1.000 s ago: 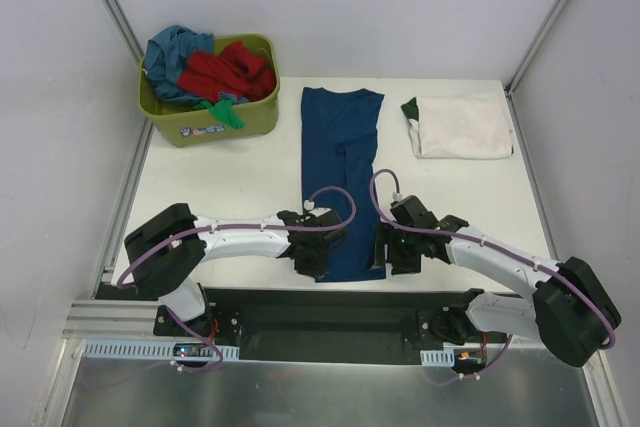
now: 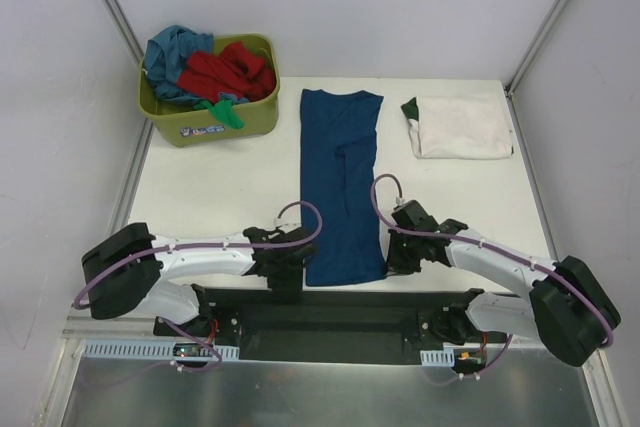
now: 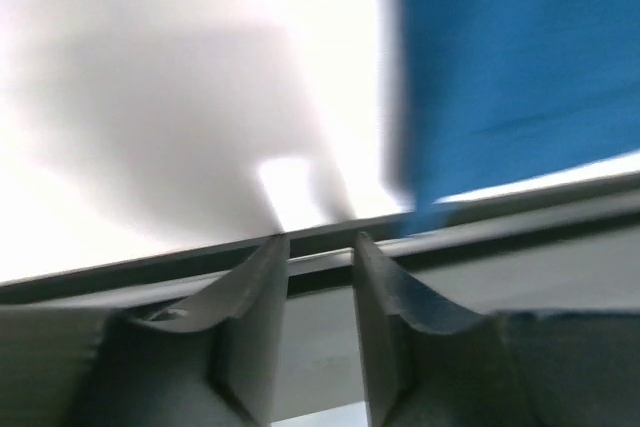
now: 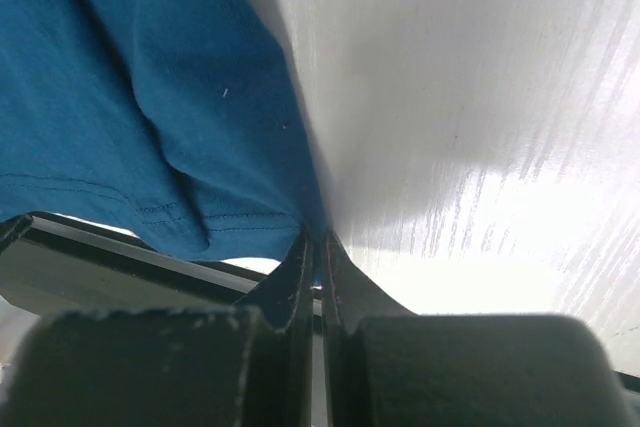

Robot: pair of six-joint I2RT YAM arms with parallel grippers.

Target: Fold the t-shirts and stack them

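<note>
A dark blue t-shirt, folded lengthwise into a long strip, runs from the back of the table to its front edge. My right gripper is shut on its front right corner, where the cloth runs in between the fingertips. In the left wrist view, the blurred blue cloth lies to the right of my left gripper. That gripper is partly open over the table's front edge, with a narrow empty gap between its fingers. From above, it is just left of the shirt's front left corner.
An olive basket of crumpled blue, red and green clothes stands at the back left. A folded white garment with a dark green patch lies at the back right. Left of the shirt, the white table is bare.
My left gripper has moved left and towards the front edge, leaving the shirt's front left corner uncovered. The right gripper has shut on the shirt's front right corner.
</note>
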